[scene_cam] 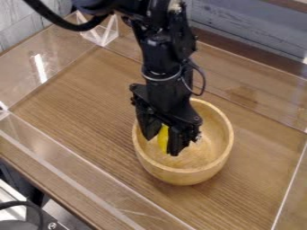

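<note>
A cream-colored oval bowl [197, 166] sits on the wooden table. The black arm reaches down from the top, and its gripper [167, 135] is inside the bowl, shut on a yellow object [162, 139] that is partly hidden behind the dark fingers.
The wooden tabletop [72, 117] is bare to the left and right of the bowl. A clear plastic piece stands at the top left, with a wall along the back. Dark cables lie at the lower left, off the table's edge.
</note>
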